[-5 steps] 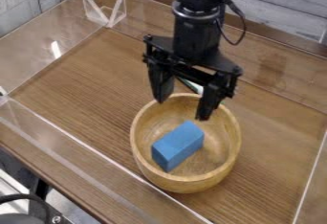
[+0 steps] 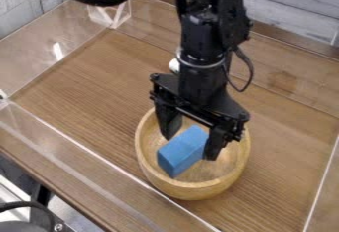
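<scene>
My black gripper (image 2: 199, 115) hangs over a round wooden bowl (image 2: 223, 179), its fingers spread open at the bowl's upper part. In the bowl a blue block (image 2: 180, 154) lies at an angle, just below the fingers and partly beside them. Whether the fingers touch the block is not clear from this view. The arm hides part of the bowl's far side.
The wooden table (image 2: 79, 97) is clear to the left and right of the bowl. A small white object (image 2: 176, 64) is partly hidden behind the arm. A pale border runs along the table's left and far edges.
My gripper has moved toward the front of the view and lower, closer over the blue block. The bowl and block have stayed about where they were.
</scene>
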